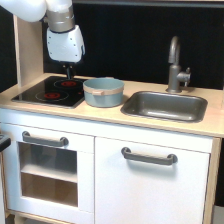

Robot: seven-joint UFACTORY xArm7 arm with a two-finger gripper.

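Note:
The white robot arm (63,41) hangs over the black stovetop (42,95) at the upper left, its dark gripper (70,70) pointing down above the burners, too small and dark to tell open from shut. A grey-blue pot (103,96) sits on the wooden counter (135,87), just right of the stovetop.
The steel sink (165,104) with its tall faucet (174,66) fills the right of the counter. Below are a cabinet (145,180) with a handle and an oven compartment (48,180) shut by a windowed door with a handle.

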